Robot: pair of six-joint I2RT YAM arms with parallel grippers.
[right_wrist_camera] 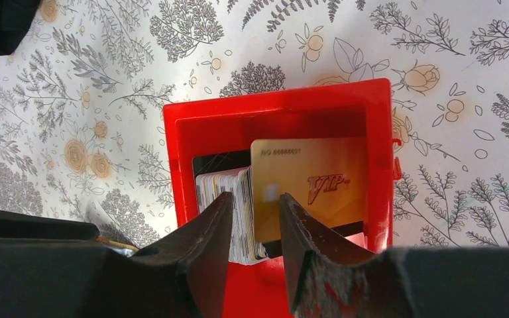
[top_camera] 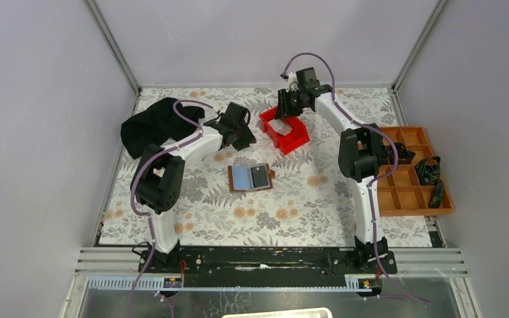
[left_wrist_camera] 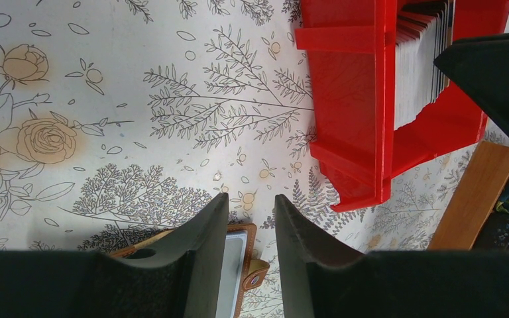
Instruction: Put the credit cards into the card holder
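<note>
A red box (top_camera: 295,139) at the back centre holds a stack of cards (right_wrist_camera: 228,212) with a gold VIP card (right_wrist_camera: 311,175) on top at one side. My right gripper is over the box, fingers part open at the cards; whether they touch is unclear. The card holder (top_camera: 250,177) lies open on the table in front, its edge also low in the left wrist view. My left gripper is left of the box, part open, with nothing visible between its fingers.
A black cloth (top_camera: 152,126) lies at the back left. A wooden compartment tray (top_camera: 404,199) with dark green items stands on the right. The front middle of the floral table (top_camera: 291,218) is clear.
</note>
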